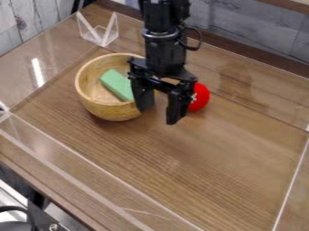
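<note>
My black gripper (pixel 161 96) hangs over the middle of the wooden table (pixel 145 180), open, its fingers spread apart. To its left sits a yellow bowl (pixel 89 83) with a green object (pixel 114 83) in it, partly behind the gripper. Just right of the gripper, a red round object (pixel 200 96) lies on the table, partly hidden by it. I cannot tell if the fingers touch either thing.
A clear, pale object (pixel 98 30) is at the back left near the table's edge. The right side and front of the table are clear. Black cables show at the lower left corner.
</note>
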